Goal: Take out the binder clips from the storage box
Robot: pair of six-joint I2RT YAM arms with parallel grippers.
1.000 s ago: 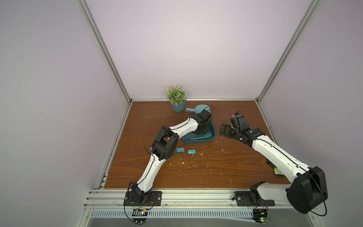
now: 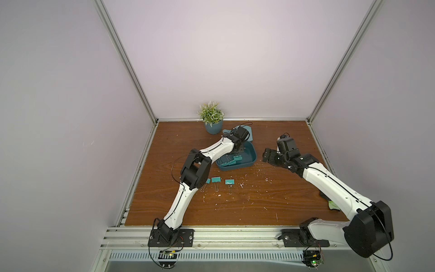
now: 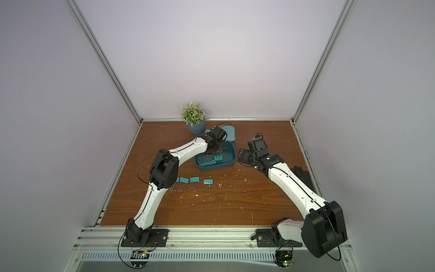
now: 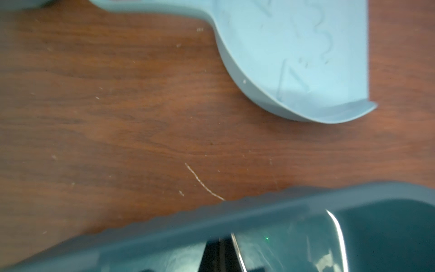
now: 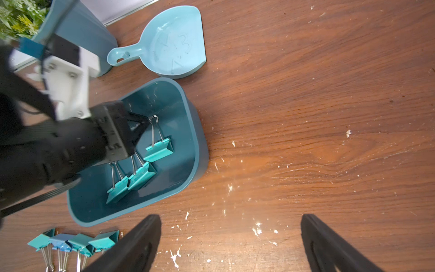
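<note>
The dark teal storage box (image 5: 199, 149) holds several binder clips (image 5: 158, 149), their wire handles up. My left gripper is down inside the box near the back clip's handles, shut; the left wrist view shows its dark fingertips at the bottom edge and a bright wire-like line beside them, and that is not held. Outside, in front of the box, several teal and blue clips (image 5: 104, 240) lie in a row on the table. My right gripper stands open with nothing between its fingers, over the table right of the box.
A light blue dustpan (image 5: 174, 40) lies behind the box, beside a potted plant (image 2: 213, 117). Small white scraps are scattered on the table (image 5: 317, 113). The table right of the box is fairly clear. Dark items sit at the far right edge.
My left gripper closed at the binder clips in the storage box and caught none of them. My left arm has shifted slightly left and up, and the clips inside the box appear moved. The right arm is still.
</note>
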